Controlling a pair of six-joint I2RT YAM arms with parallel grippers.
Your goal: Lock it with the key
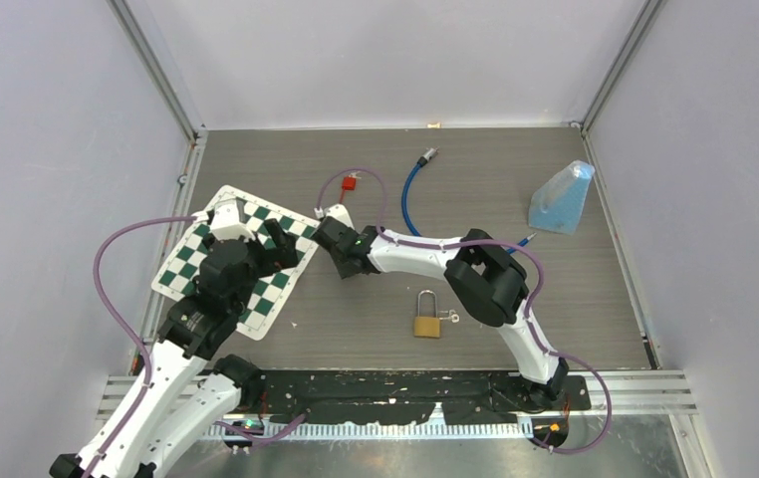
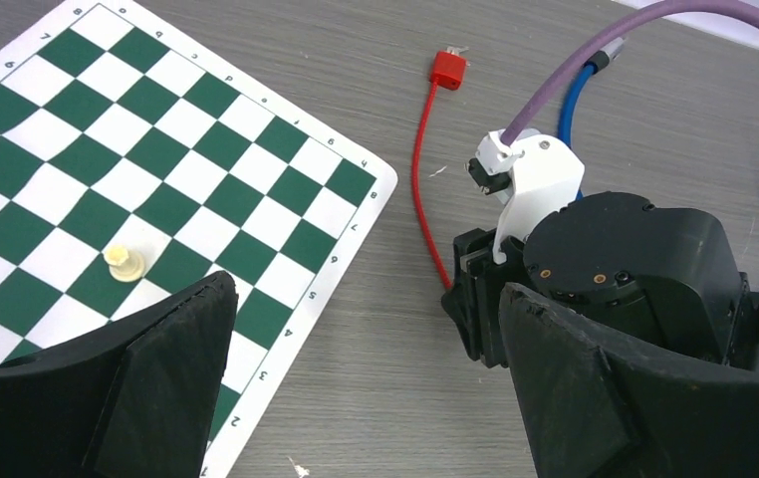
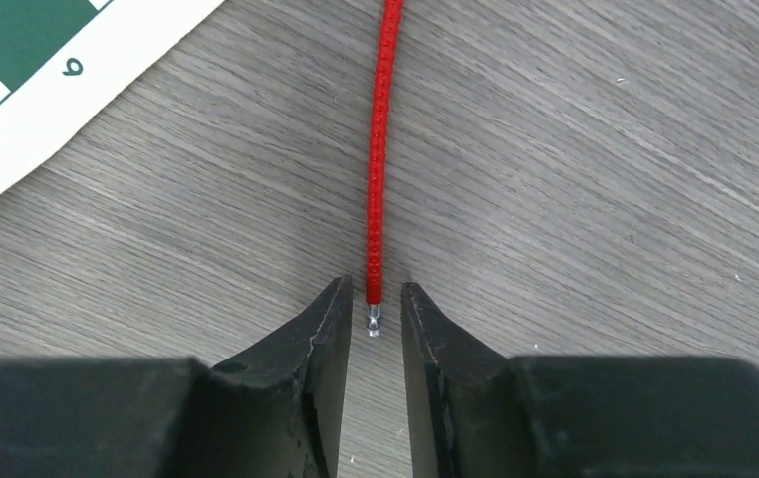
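Note:
A brass padlock [image 1: 427,328] lies on the table, front of centre, its shackle pointing away; from this height I cannot tell whether the shackle is latched. Touching its right side is a small silver key [image 1: 451,317]. Both wrist views lack the padlock. My left gripper [image 1: 282,246] is open and empty above the chessboard. Well left of the padlock, my right gripper stands part open. Between its fingertips in the right wrist view appears the metal-tipped end of a red cable [image 3: 377,179], with gaps at both sides.
The red cable's boxy head [image 2: 448,69] rests farther back. A chessboard [image 1: 172,283] with a small pale piece [image 2: 125,263] covers the left side. Behind the right arm runs a blue cable [image 1: 406,199]; a blue-filled bag [image 1: 561,199] is at the right. Table around the padlock is otherwise clear.

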